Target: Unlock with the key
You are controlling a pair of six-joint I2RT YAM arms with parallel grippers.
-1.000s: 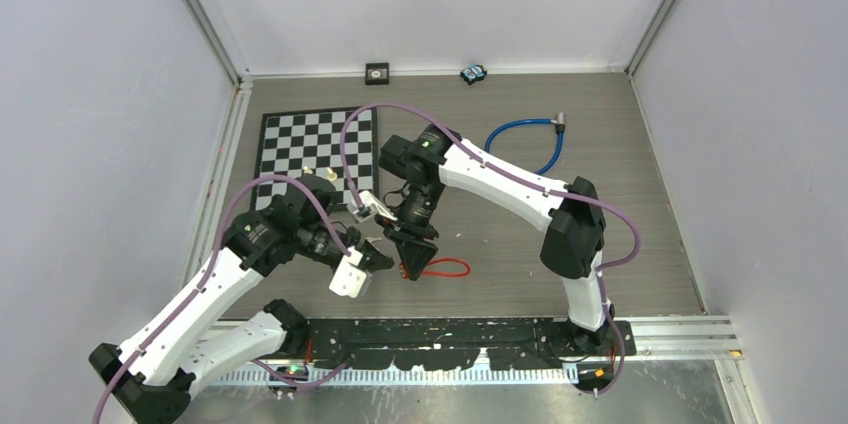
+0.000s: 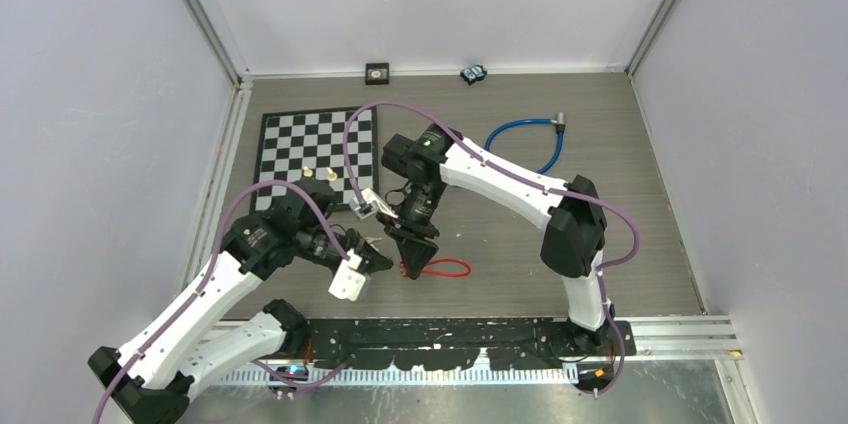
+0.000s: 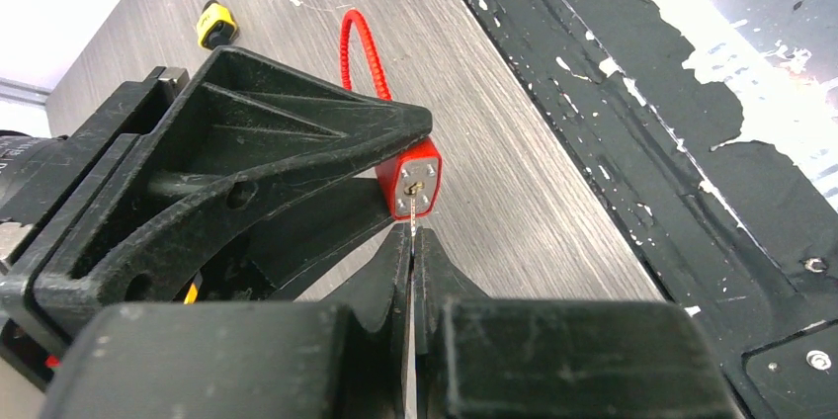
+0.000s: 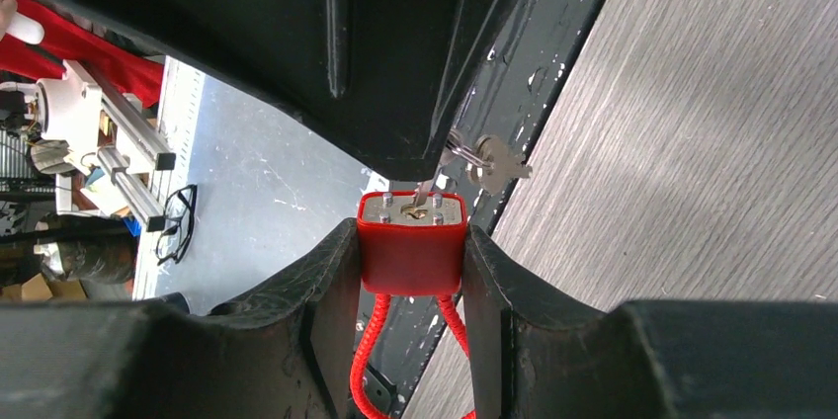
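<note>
The red lock [image 4: 411, 256], a small body with a metal keyhole face and a red cable loop [image 2: 447, 267], is held between the fingers of my right gripper. Its keyhole [image 3: 413, 188] faces my left gripper, which is shut on a thin silver key [image 3: 413, 213]. The key's tip is at the keyhole; how far it enters, if at all, I cannot tell. A second key [image 4: 495, 165] hangs beside the left fingertip in the right wrist view. From above, the arms hide both lock body and held key.
A chessboard [image 2: 290, 139] with a few pale pieces lies at the left. A blue cable [image 2: 520, 124] is at the back right. Small objects, a black box [image 2: 377, 73] and a blue one [image 2: 473, 74], stand by the back wall. The right side of the table is clear except for the blue cable and a small yellow and black object.
Both arms hold nearly the same pose, the left one shifting only very slightly. The red cable loop wavers by a tiny amount. Nothing has been let go.
</note>
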